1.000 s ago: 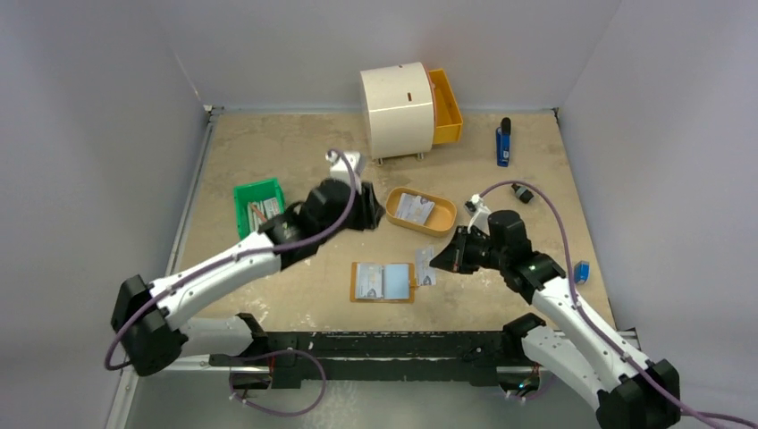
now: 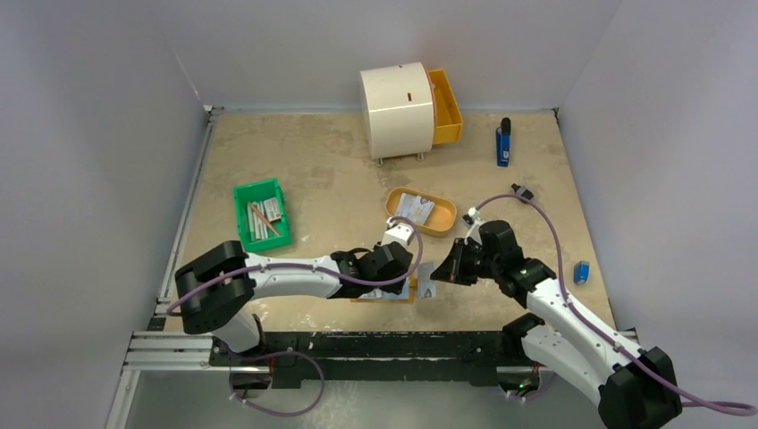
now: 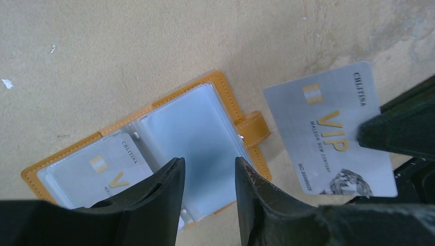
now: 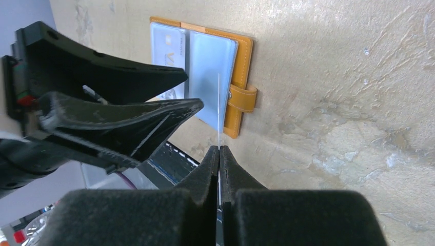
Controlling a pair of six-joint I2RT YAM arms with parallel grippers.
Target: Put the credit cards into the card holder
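Note:
The open tan card holder lies on the table, a VIP card in one sleeve and a pale blue sleeve beside it. My left gripper hovers low over it, open with nothing between its fingers. My right gripper is shut on a thin silver VIP card, held upright beside the holder's strap side; in the right wrist view the card shows only edge-on. More cards lie in the orange tray behind the grippers.
A green basket with items stands at the left. A white drum with a yellow bin is at the back. A blue stapler-like tool, a small dark object and a blue object are at the right.
My left gripper has come forward and down from left of the tray to over the card holder. My right gripper, with the card, has shifted slightly.

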